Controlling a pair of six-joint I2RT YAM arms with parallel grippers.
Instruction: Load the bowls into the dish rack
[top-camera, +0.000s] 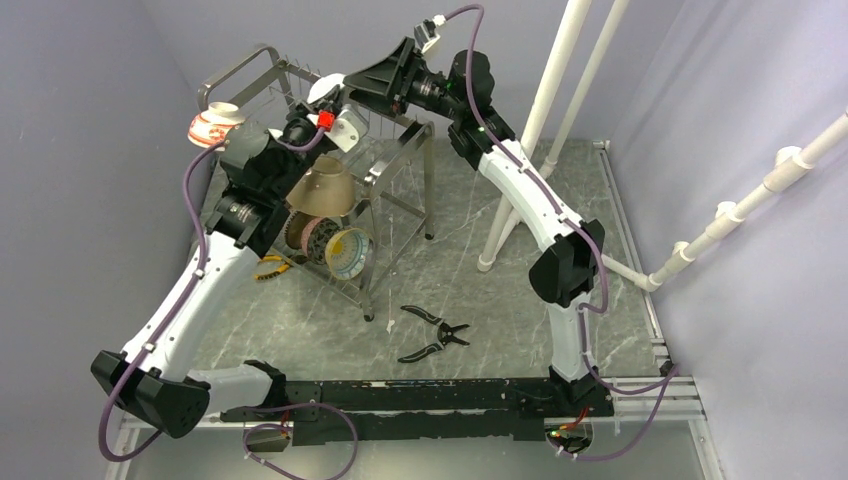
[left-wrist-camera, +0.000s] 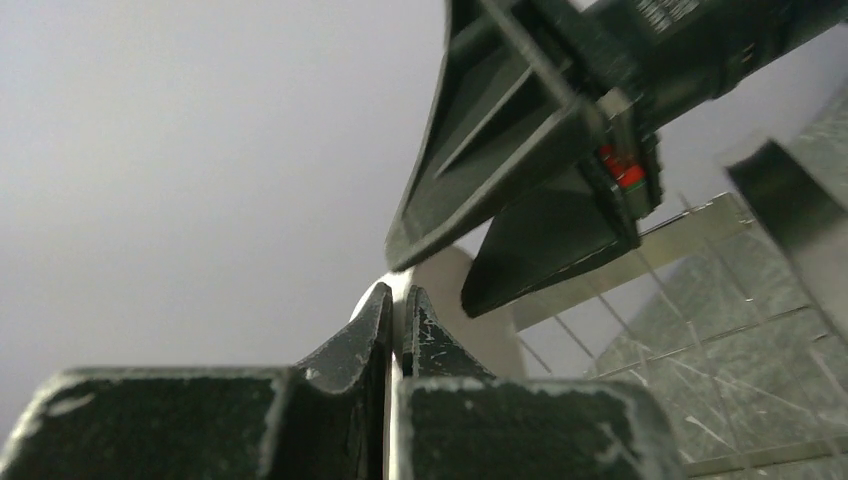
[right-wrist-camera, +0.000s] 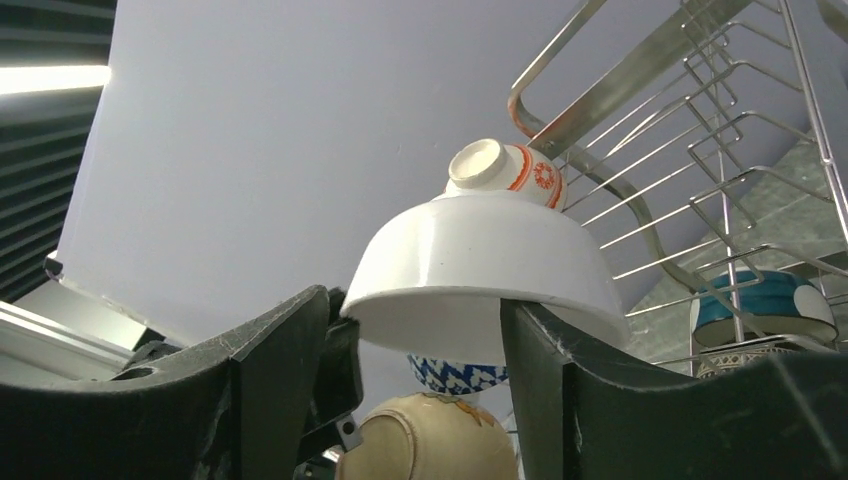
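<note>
A white bowl (top-camera: 322, 88) (left-wrist-camera: 460, 285) (right-wrist-camera: 470, 255) is held above the top tier of the metal dish rack (top-camera: 400, 160) (right-wrist-camera: 820, 130). My left gripper (top-camera: 335, 100) is shut on its rim. My right gripper (top-camera: 355, 82) is part open, fingertips at the bowl's rim, facing my left gripper; whether they touch it is unclear. A red-patterned bowl (top-camera: 208, 130) (right-wrist-camera: 530, 175) sits at the rack's left top. A beige bowl (top-camera: 325, 185) (right-wrist-camera: 430, 450) is on the rack's top tier, and several patterned bowls (top-camera: 348, 262) are lower in the rack.
White pipes (top-camera: 550, 70) stand behind and right of my right arm. Black pliers (top-camera: 435, 340) lie on the grey floor (top-camera: 540, 330) in front of the rack; yellow-handled pliers (top-camera: 268, 272) lie beside it. The floor to the right is clear.
</note>
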